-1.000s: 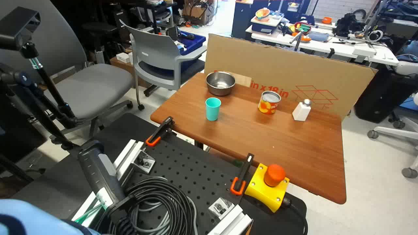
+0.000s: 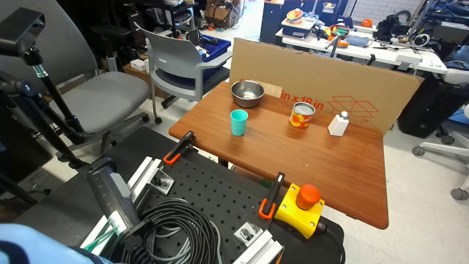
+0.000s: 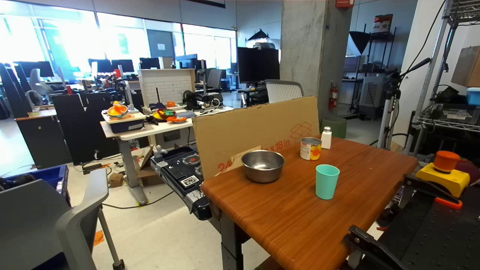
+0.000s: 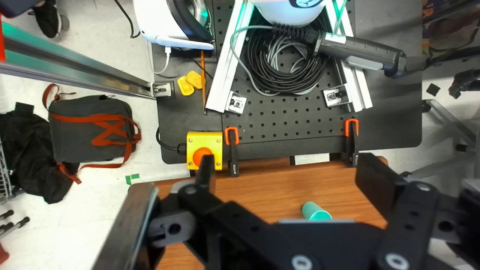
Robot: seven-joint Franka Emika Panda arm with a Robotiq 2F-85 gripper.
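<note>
My gripper is open in the wrist view, its dark fingers (image 4: pixel 380 182) far apart with nothing between them. It hangs high above the table; neither exterior view has it in sight. A teal cup (image 2: pixel 238 122) stands upright on the brown table (image 2: pixel 281 149), left of its middle. Behind the cup is an empty metal bowl (image 2: pixel 247 94). Toward the back stands a can (image 2: pixel 302 115) with a yellow and red label. To the can's right is a white bottle with a grey cap (image 2: pixel 338 124). The wrist view shows only the cup (image 4: pixel 316 211) of these.
A cardboard sheet (image 3: pixel 256 130) rises along the table's back edge. On the black base in front are two clamps, a yellow box with a red button (image 2: pixel 303 204), and coiled cable (image 2: pixel 182 228). The table's front right is clear.
</note>
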